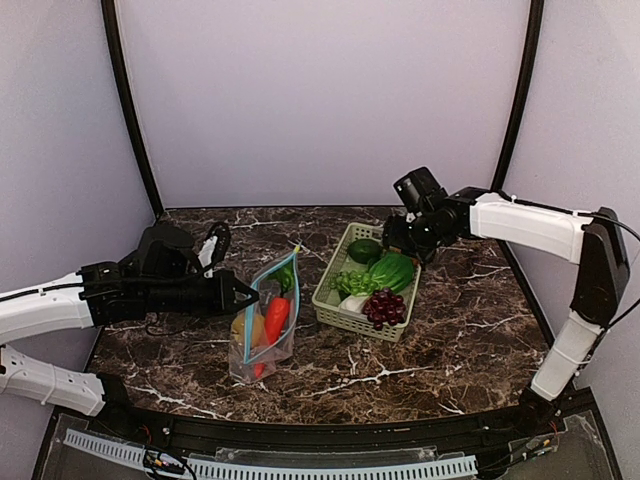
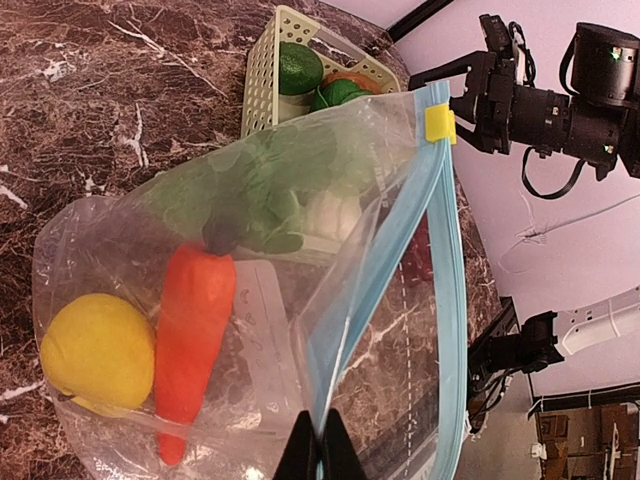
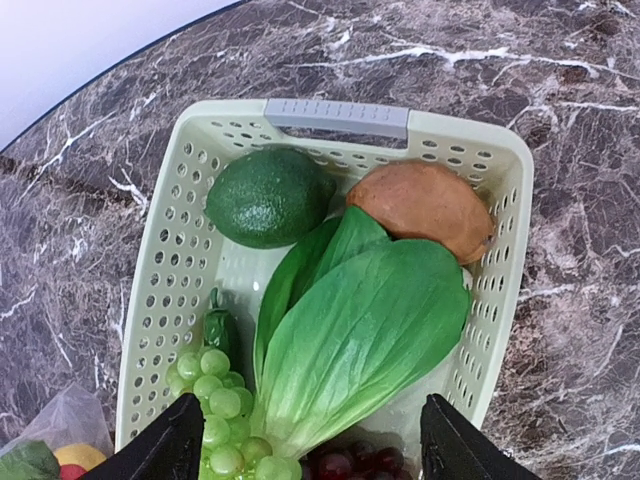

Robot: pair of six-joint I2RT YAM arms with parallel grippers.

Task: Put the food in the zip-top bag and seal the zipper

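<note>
The zip top bag [image 1: 262, 340] stands open at centre-left, holding a red carrot [image 2: 195, 330], a yellow round food [image 2: 98, 350] and something green. My left gripper is shut on the bag's edge. My right gripper hangs part open over the basket [image 3: 160, 280], nothing between its fingers. In the basket lie an avocado [image 3: 268, 200], a brown potato-like food [image 3: 420, 205], bok choy [image 3: 365, 330], green grapes [image 3: 225, 400], a small green pepper [image 3: 219, 328] and dark red grapes [image 1: 385, 307].
The marble table [image 1: 430, 370] is clear in front of and right of the basket. Pale walls enclose the back and both sides.
</note>
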